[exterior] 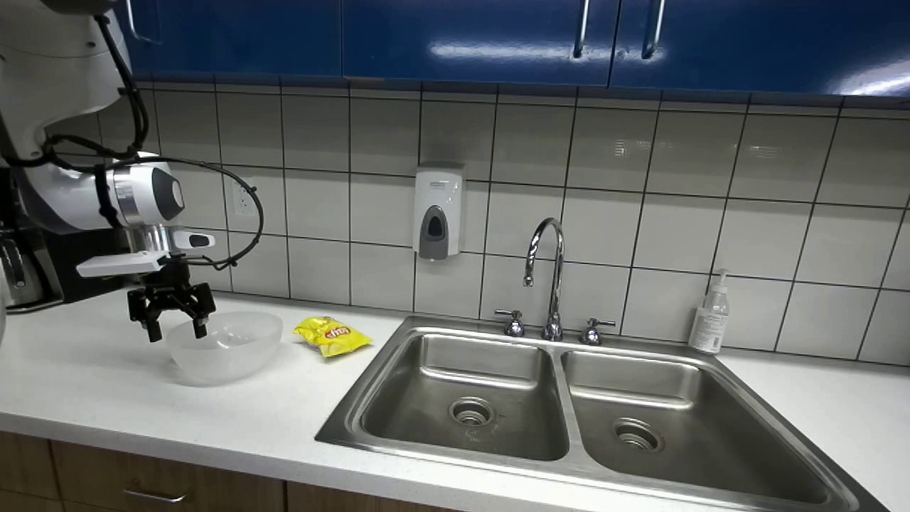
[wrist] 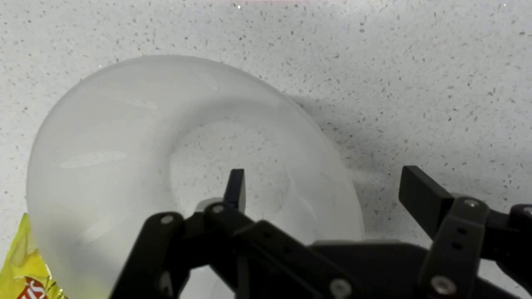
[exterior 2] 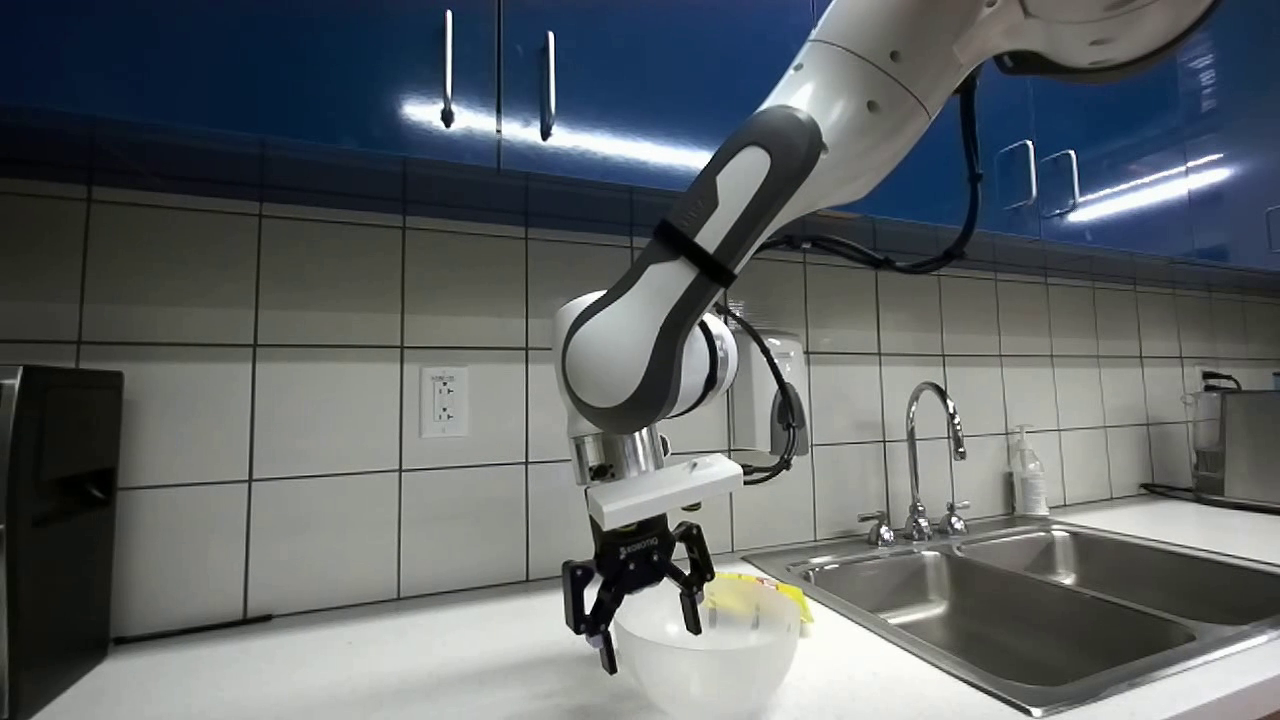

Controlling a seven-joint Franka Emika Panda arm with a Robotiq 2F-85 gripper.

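Observation:
A translucent white bowl (exterior: 243,350) stands upright on the counter, left of the sink. In the wrist view its inside (wrist: 114,164) looks empty. My gripper (exterior: 178,331) is open above the bowl's left rim. Seen from the second exterior camera, the gripper (exterior 2: 650,646) has one finger over the bowl and the other outside it. The wrist view shows the same: one fingertip (wrist: 235,189) over the bowl's inside, the other (wrist: 421,197) past the rim above bare counter. Nothing is held. A yellow chip bag (exterior: 333,336) lies just right of the bowl.
The double steel sink (exterior: 350,418) with its faucet (exterior: 556,281) is to the right. A soap bottle (exterior: 709,317) stands behind it. Tiled wall runs behind, blue cabinets (exterior: 478,38) hang above. Counter left and in front of the bowl is free.

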